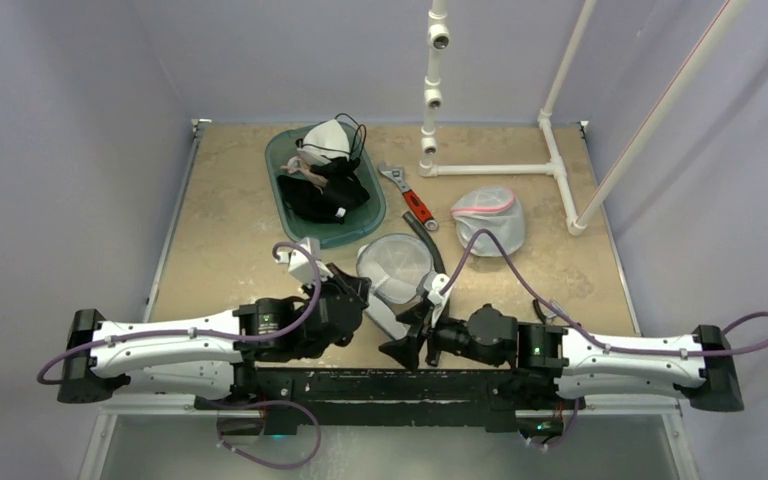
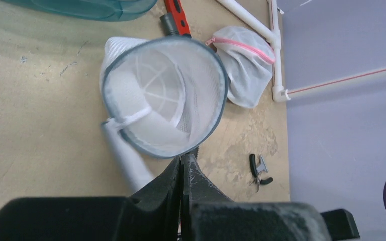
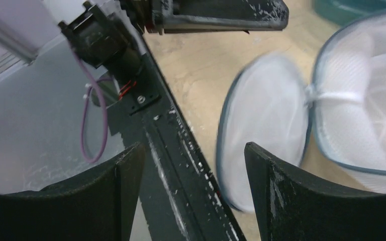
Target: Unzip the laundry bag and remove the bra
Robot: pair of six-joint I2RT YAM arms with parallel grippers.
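Note:
An opened white mesh bag with grey-blue rims (image 1: 395, 258) lies at the front centre, its interior facing up in the left wrist view (image 2: 161, 90), with a second round flap tilted toward the front edge. My left gripper (image 1: 360, 282) is at the bag's left, shut, nothing visible between its fingertips. My right gripper (image 1: 410, 335) hangs over the flap, open, fingers apart. A second bag with a pink zipper (image 1: 488, 220) lies behind on the right. Whether anything lies inside the open bag is unclear.
A green bin (image 1: 285, 215) of black and white garments stands at the back left. A wrench (image 1: 415, 205), a dark hose (image 1: 415, 225), pliers (image 2: 259, 170) and a white pipe frame (image 1: 490, 170) are around. The left floor area is clear.

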